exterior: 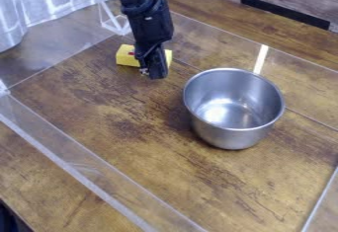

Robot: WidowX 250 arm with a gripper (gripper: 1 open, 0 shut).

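My black gripper (154, 68) hangs down from the top of the view over a yellow object (126, 52) on the wooden table, overlapping its right part. The gripper looks shut; whether anything thin is between its fingertips is too small to tell. To the right and a little nearer, apart from the gripper, stands a steel pot (232, 109).
The wooden table (119, 147) has bare room in the front and left middle. Clear strips run along its left and right edges. A pale patterned cloth hangs (8, 24) and translucent plastic stands at the upper left.
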